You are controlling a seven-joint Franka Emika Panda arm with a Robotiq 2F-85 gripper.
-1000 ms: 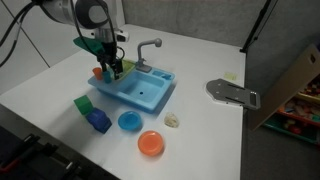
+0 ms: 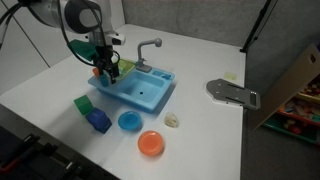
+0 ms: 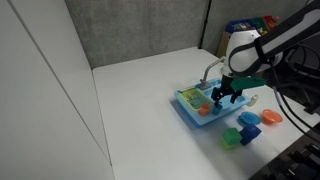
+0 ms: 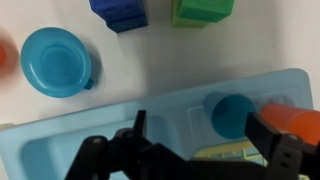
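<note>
My gripper hangs over the light blue toy sink [image 2: 149,95] with its two dark fingers spread apart. In the wrist view, a teal cup [image 4: 230,115] sits in the sink beside the right finger, and an orange cup [image 4: 293,122] lies partly behind that finger. Nothing is visibly gripped. Exterior view 2 shows the teal cup [image 3: 216,108] just below the gripper [image 3: 226,98], with the orange cup [image 3: 204,110] next to it. How close the fingers are to the teal cup in height is hard to tell.
In front of the sink stand a green block [image 2: 83,104] and a dark blue block [image 2: 99,121]. A blue cup [image 2: 130,121] and an orange bowl [image 2: 151,143] are to their right. The grey faucet [image 2: 149,44] rises behind the sink. A metal tray [image 2: 233,94] lies farther right.
My gripper has shifted slightly left in exterior view 1, over the sink's left end. The blocks, the bowl and the sink stay where they were.
</note>
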